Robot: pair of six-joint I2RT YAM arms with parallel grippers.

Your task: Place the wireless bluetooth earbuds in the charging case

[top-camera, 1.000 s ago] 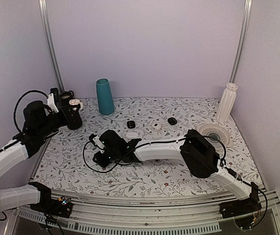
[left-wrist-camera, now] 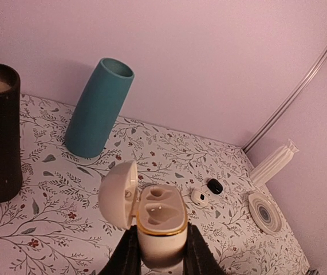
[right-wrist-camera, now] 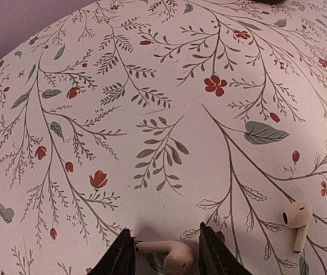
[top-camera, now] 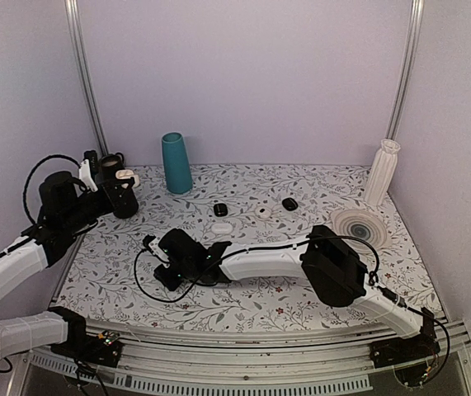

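The open white charging case (left-wrist-camera: 162,243) stands upright in my left gripper (top-camera: 124,185), which is shut on its lower part. Its lid (left-wrist-camera: 118,195) is tipped back to the left, and the earbud slots look empty. At the front left of the table, my right gripper points down, part open. Between its fingers lies one white earbud (right-wrist-camera: 177,259), its stem end close to the left finger; whether they touch, I cannot tell. A second earbud (right-wrist-camera: 298,214) rests on the table to the right in the right wrist view.
Behind stand a teal vase (top-camera: 176,163) and a dark mug (top-camera: 124,202). Two small black items (top-camera: 220,209) and white cases (top-camera: 222,228) lie mid-table. A round plate (top-camera: 359,227) and a white vase (top-camera: 381,172) are at the right. The front left is mostly clear.
Compared with about a second ago, my right gripper is lower and slightly further left in the top view. The left arm and the case have stayed in place.
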